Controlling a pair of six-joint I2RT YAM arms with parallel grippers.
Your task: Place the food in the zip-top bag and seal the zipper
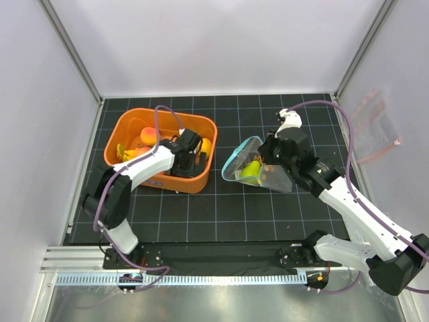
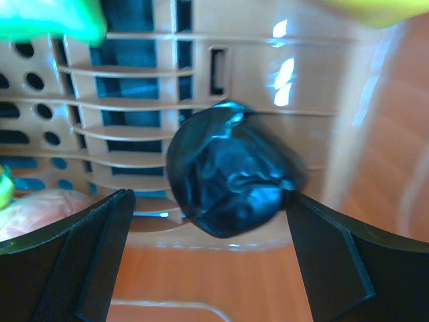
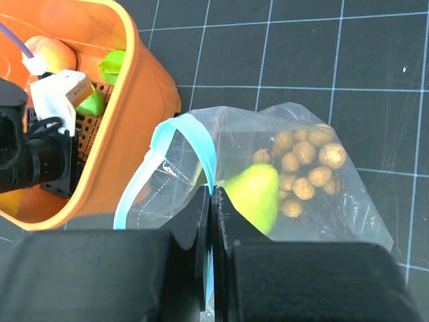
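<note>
My left gripper [image 1: 191,168] is down inside the orange basket, open, its fingers either side of a shiny dark plum-like food [image 2: 231,168]. A green item [image 2: 53,13] and a pinkish fruit [image 2: 40,215] lie near it. The clear zip bag [image 3: 348,201] with a light-blue zipper edge holds a yellow-green pear [image 3: 251,194] and several small brown balls [image 3: 305,153]. My right gripper is shut on the bag's rim, holding it up.
The orange basket [image 1: 117,127] sits at the left with orange, yellow and green produce [image 1: 149,135]. Dark tiled mat is clear behind and in front of the bag [image 1: 201,221].
</note>
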